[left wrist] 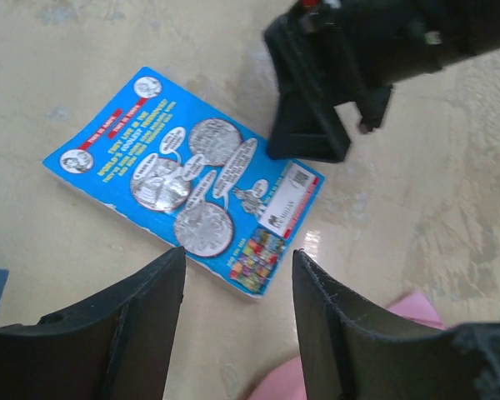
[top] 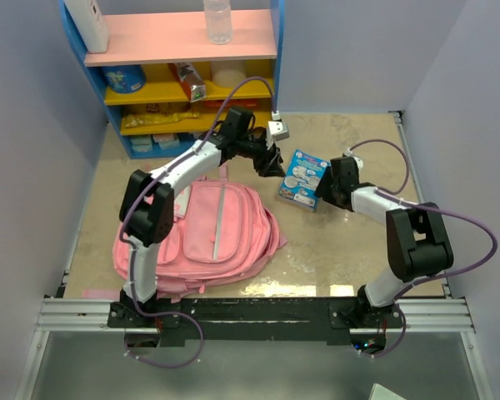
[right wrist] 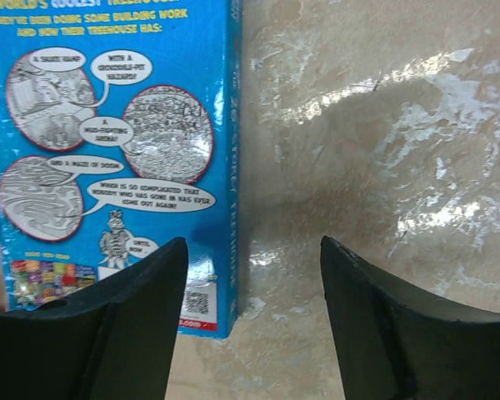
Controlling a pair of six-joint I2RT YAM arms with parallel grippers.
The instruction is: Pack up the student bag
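Observation:
A blue book (top: 302, 177) (left wrist: 175, 175) (right wrist: 108, 167) lies flat on the floor of the work area, right of the pink student bag (top: 212, 233). My right gripper (top: 332, 185) is at the book's right edge, fingers parted, one over the cover's edge and one over bare surface; whether it touches cannot be told. My left gripper (top: 269, 158) stands open at the book's left, with nothing between its fingers. In the left wrist view the right gripper's dark body reaches over the book's corner.
A blue shelf unit with a pink top (top: 158, 33) and yellow shelves holding packets and bottles stands at the back left. Grey walls bound both sides. The surface right of and below the book (top: 317, 250) is bare.

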